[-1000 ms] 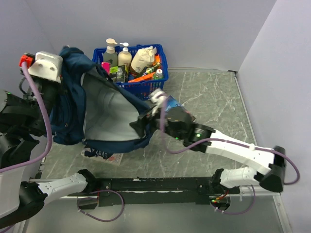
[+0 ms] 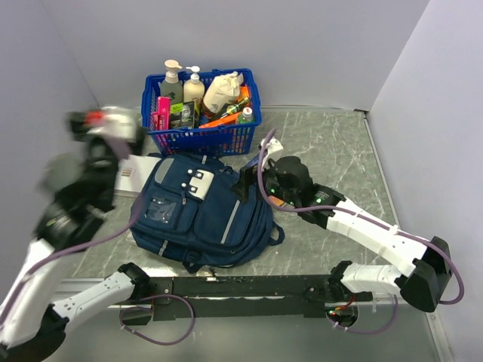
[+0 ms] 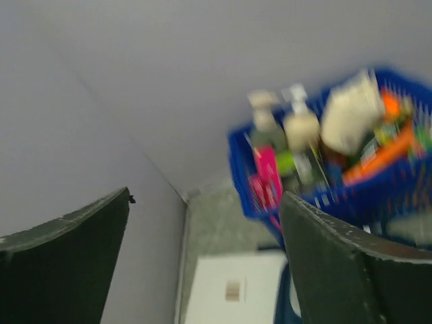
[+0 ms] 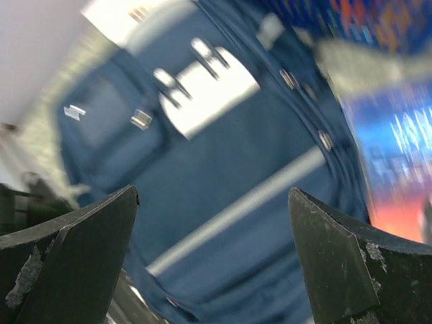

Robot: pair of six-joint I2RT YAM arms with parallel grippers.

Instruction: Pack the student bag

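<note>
The navy backpack (image 2: 196,226) lies closed and flat on the grey table, front pockets upward. My left gripper, blurred in the top view to the left of the backpack, has its fingers apart with nothing between them, facing the white box and the basket. My right gripper stands open over the backpack's right part, with dark fabric and a pale strip below it. The blue basket (image 2: 200,134) at the back holds pump bottles, a pink pack, a cloth pouch and other items.
A white flat box (image 3: 229,300) lies at the left. A blue-and-orange book (image 4: 398,162) lies right of the backpack, partly hidden in the top view. The table's right side (image 2: 336,151) is otherwise clear. Walls surround the back and sides.
The backpack, held up open a second ago, now lies closed and flat. My left arm has moved in toward the white box. My right arm shifted slightly to the right over the backpack.
</note>
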